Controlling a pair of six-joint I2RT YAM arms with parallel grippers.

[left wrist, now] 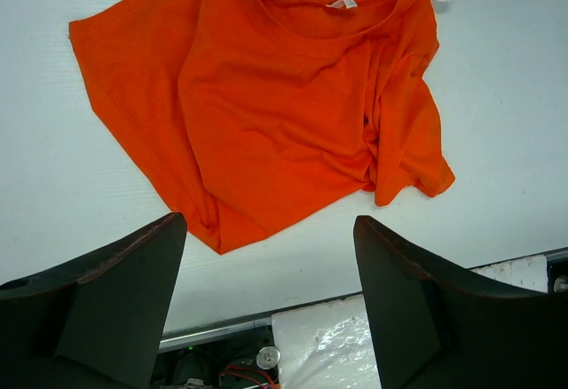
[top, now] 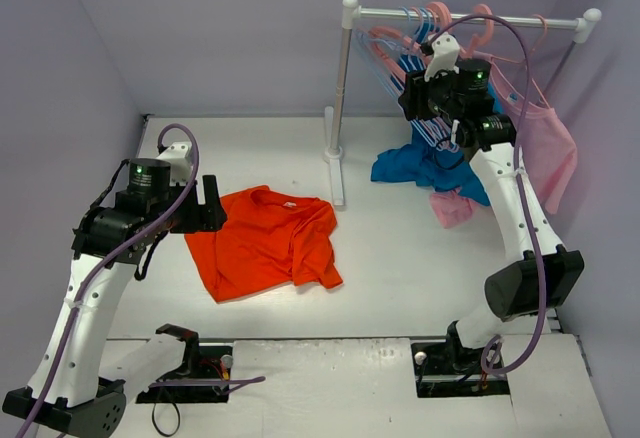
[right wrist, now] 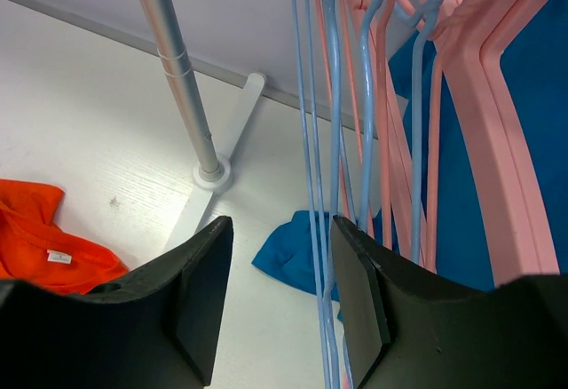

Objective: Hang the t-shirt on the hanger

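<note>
The orange t-shirt point(top: 268, 243) lies crumpled on the white table, its collar point(left wrist: 328, 47) toward the back. Above the shirt's left side, my left gripper is open, with its fingers wide apart and nothing held. At the rack, my right gripper is open beside the hanging hangers. Light blue hangers point(right wrist: 320, 229) run down close to its right finger point(right wrist: 357, 291), with the nearest strands showing in the gap between the fingers. Pink hangers point(right wrist: 497, 131) hang farther right. Whether the fingers touch a hanger cannot be told.
The rack's white rail point(top: 520, 22) spans the back right, its post point(top: 340, 88) standing on a white foot point(top: 337, 173). Blue cloth point(top: 425, 163) and a pink garment point(top: 548, 148) hang there. Bare table point(top: 385, 268) lies between shirt and rack.
</note>
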